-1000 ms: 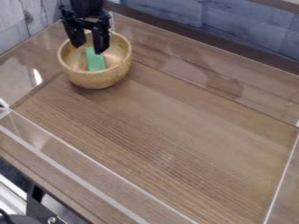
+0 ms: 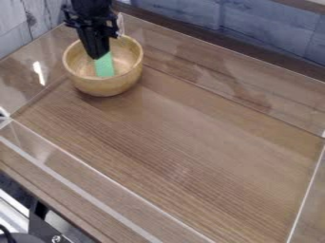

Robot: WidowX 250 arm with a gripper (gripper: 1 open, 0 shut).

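Observation:
A round tan wooden bowl (image 2: pixel 121 84) sits at the upper left of the table, holding a mint-green object (image 2: pixel 105 65). My black gripper (image 2: pixel 97 46) is over the back part of the bowl, just above the green object. Its fingers are small and dark in this view, and it looks shut; I cannot make out anything held between them.
The wooden table (image 2: pixel 203 152) is bare across the middle, right and front. Its left edge runs along the side of the view, with a pale wall or surface beyond at the upper left.
My gripper has closed its fingers while staying over the back of the bowl, above the green object, which remains in the bowl.

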